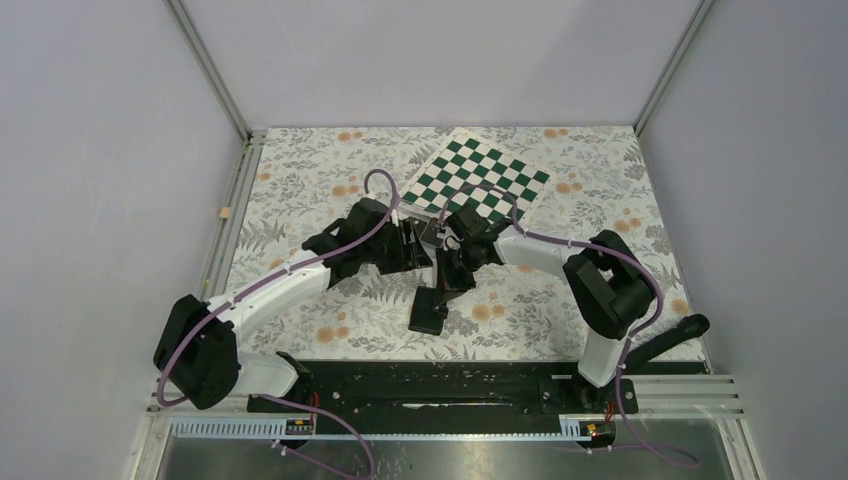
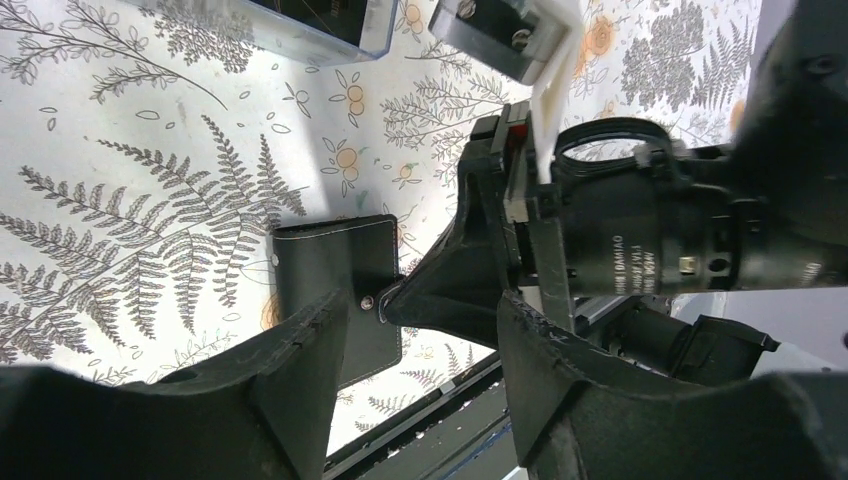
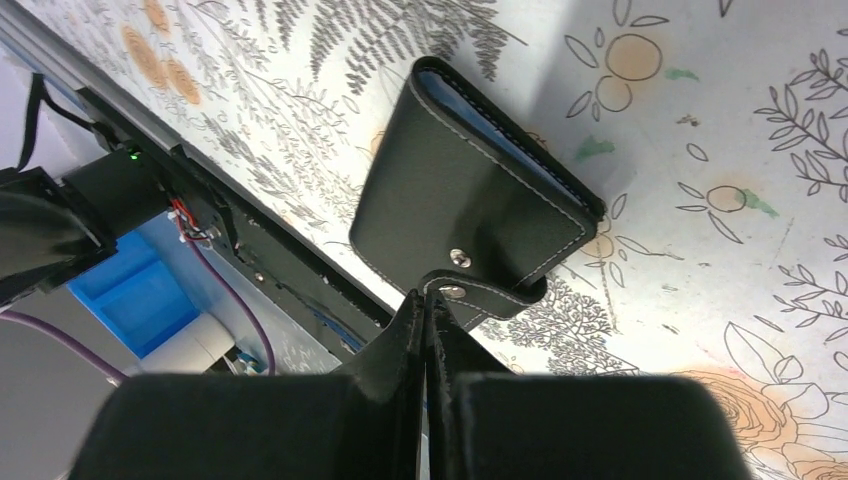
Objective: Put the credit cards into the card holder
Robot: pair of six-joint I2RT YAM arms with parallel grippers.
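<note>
The black card holder (image 3: pixel 470 190) lies on the patterned cloth. A bluish strip shows in its slightly parted top edge; whether it is card or lining, I cannot tell. Its snap strap (image 3: pixel 490 296) sticks out at the side. My right gripper is shut, its fingertips right at the strap's end; whether they pinch the strap is unclear. Above the holder, my left gripper stands open and empty. A clear tray (image 2: pixel 340 50) holds something dark, partly cut off in the left wrist view. No credit card can be made out for certain.
A green-and-white checkered board (image 1: pixel 475 175) lies at the back of the table. Both arms crowd the middle, their grippers close together. Cloth to the left and right is free, and the front table edge runs just below the holder.
</note>
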